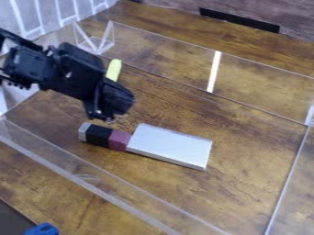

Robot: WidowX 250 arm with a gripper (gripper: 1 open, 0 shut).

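Observation:
The dark robot arm with my gripper [105, 101] hangs over the left side of the wooden work area; its fingertips are hard to make out. Beneath and to its right lies a cleaver-like object with a silver blade [170, 145] and a black and maroon handle [105, 135]. A pale yellow elongated object [113, 70] sits behind the gripper, partly hidden by it.
Clear low walls [291, 119] border the wooden surface [245, 128]. A white strip [215, 72] stands at the back. A blue object [42, 229] is at the bottom left corner. The right middle is clear.

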